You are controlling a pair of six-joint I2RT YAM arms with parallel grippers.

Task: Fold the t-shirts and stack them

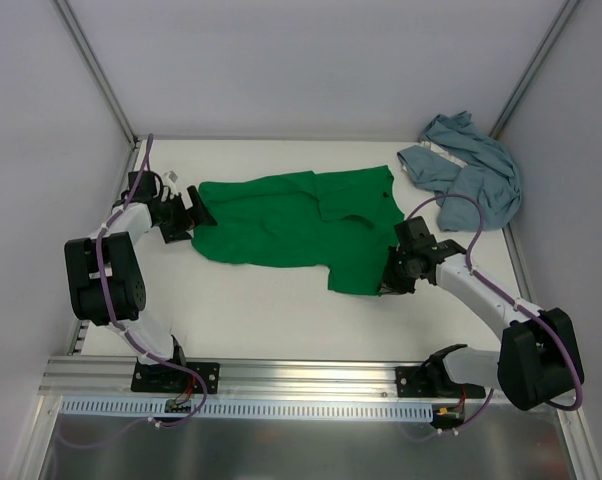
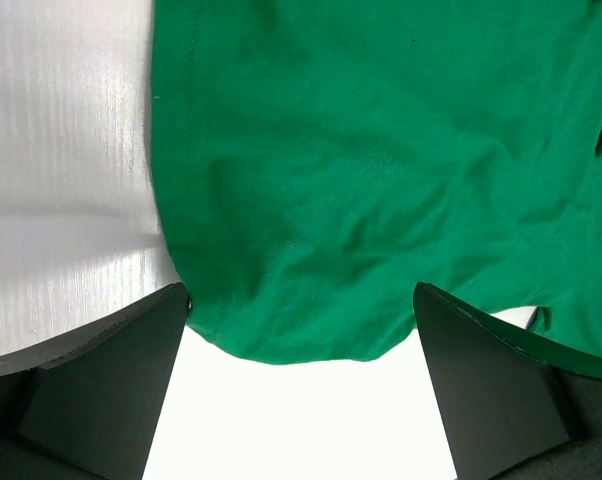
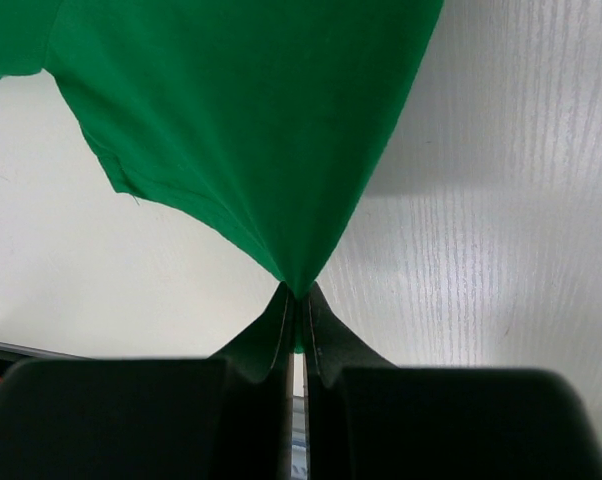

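Observation:
A green t-shirt (image 1: 271, 225) lies spread and partly rumpled across the middle of the table, with a fold on its upper right part. At its left end my left gripper (image 1: 203, 208) stands open. In the left wrist view the shirt's edge (image 2: 281, 320) passes between the widely spread fingers, not pinched. My right gripper is shut on the shirt's lower right corner. There the green cloth (image 3: 281, 150) narrows to a point between the fingertips, as the right wrist view shows.
A heap of blue-grey cloth (image 1: 471, 170) sits at the table's back right corner. The white table (image 1: 261, 315) is bare in front of the green shirt. Grey walls border the table at the sides and back.

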